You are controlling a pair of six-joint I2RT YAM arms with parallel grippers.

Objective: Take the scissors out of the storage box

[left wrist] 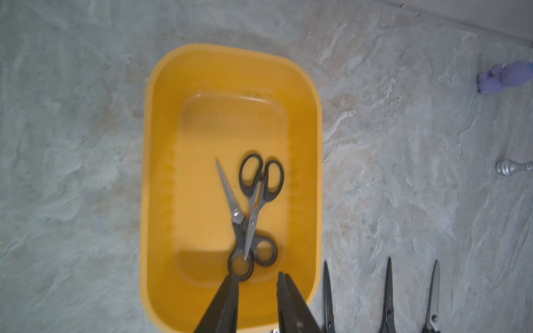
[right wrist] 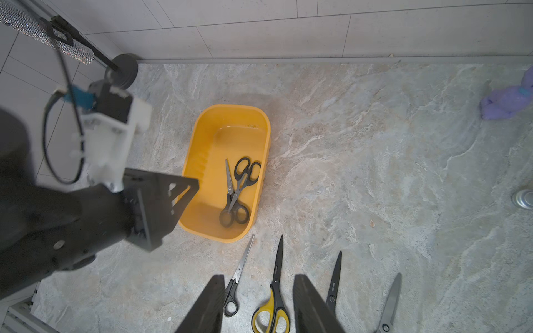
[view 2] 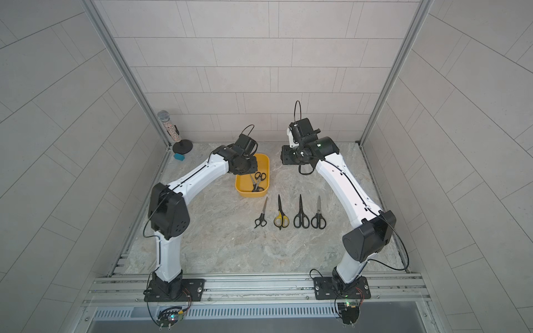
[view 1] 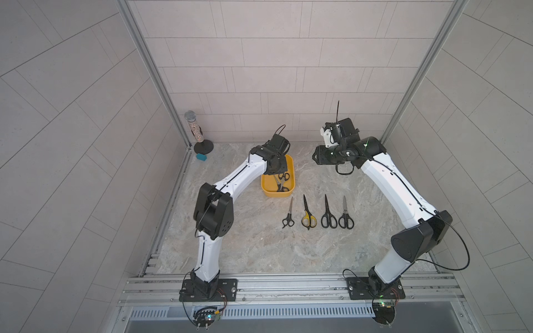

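The yellow storage box stands on the table with two dark-handled scissors in it. One pair lies with its handles toward the back, crossing over the other pair, whose blades point back. My left gripper hangs above the box, fingers apart and empty. To the right of the box, high over the table, my right gripper is also parted with nothing between its fingers. In front of the box several scissors lie in a row, among them a silver-bladed pair, a yellow-and-black pair and a black pair.
At the back left stands a bottle-like object on a dark round base, with a small blue block in front. A purple toy and a silver object sit at the right. Open table lies left of the box.
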